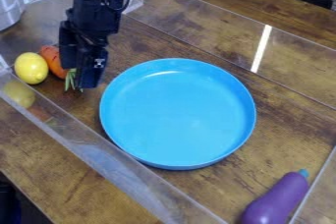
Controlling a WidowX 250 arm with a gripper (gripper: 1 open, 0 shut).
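My black gripper (82,63) hangs at the upper left, open, just over an orange carrot (51,59) with green leaves, which it partly hides. A yellow lemon (30,68) lies left of the carrot. A large blue plate (178,112) sits in the middle, to the right of the gripper. A purple eggplant (273,199) with a small green stem lies at the bottom right.
Clear low walls (144,191) edge the wooden work surface (269,90). A light grey cloth with white lines is in the top left corner. The wood to the right of and behind the plate is free.
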